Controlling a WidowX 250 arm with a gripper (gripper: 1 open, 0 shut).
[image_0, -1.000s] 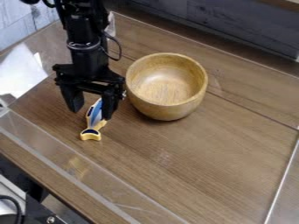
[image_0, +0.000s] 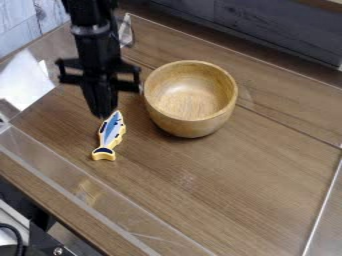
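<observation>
A small fish-shaped object (image_0: 110, 135), blue and white with a yellow edge, lies flat on the wooden table left of center. Just above it is my black gripper (image_0: 99, 100), blurred, its tip pointing down and shut with nothing visible between its fingers. A round wooden bowl (image_0: 191, 98) stands to the right of the fish and the gripper.
The wooden table (image_0: 247, 195) is clear at the right and front. A white object (image_0: 23, 80) is at the left edge, and cables show at the lower left corner. A dark ledge runs along the back right.
My gripper has shut since a second ago, when it was down over the fish, and is now higher, uncovering it. The fish and bowl look unmoved.
</observation>
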